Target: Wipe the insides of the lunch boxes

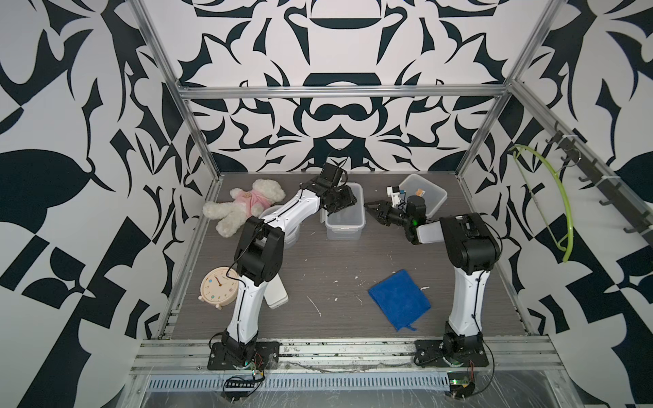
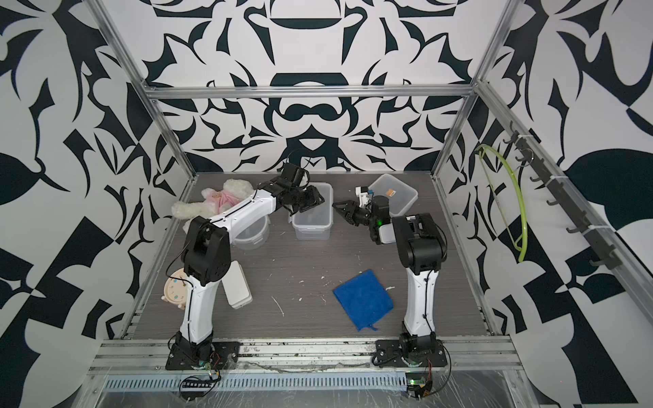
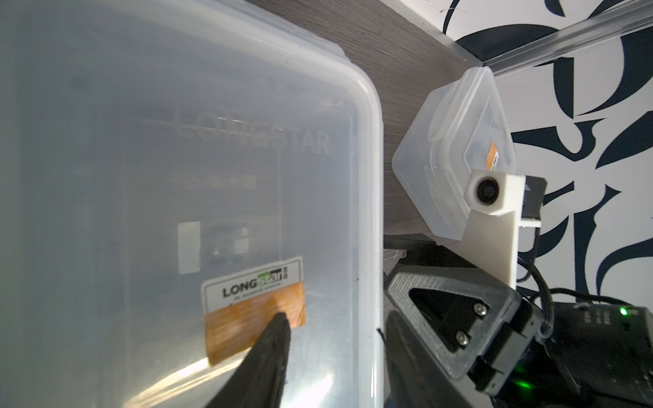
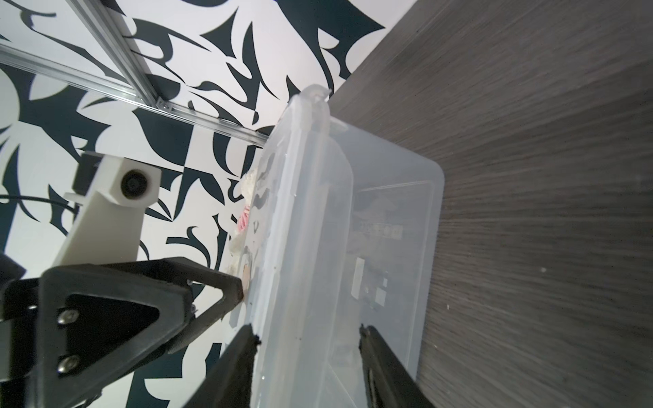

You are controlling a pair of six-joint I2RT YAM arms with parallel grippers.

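The middle lunch box (image 1: 346, 227), clear plastic and lidded, stands at the back of the table with a label on its lid. Over its lid my left gripper reaches across; its fingers stand apart, and the right rim passes between them in the left wrist view. At the box's right side my right gripper is open, the near rim running between its spread fingers. Another clear box (image 1: 435, 197) is at the back right; a third, round-cornered one (image 2: 251, 234) is partly under my left arm. A blue cloth (image 1: 400, 299) lies flat near the front.
A white teddy bear (image 1: 234, 210) with pink clothing lies at the back left. A round wooden clock (image 1: 219, 286) and a white case (image 2: 236, 285) are at the left front. The table's middle is clear apart from small scraps.
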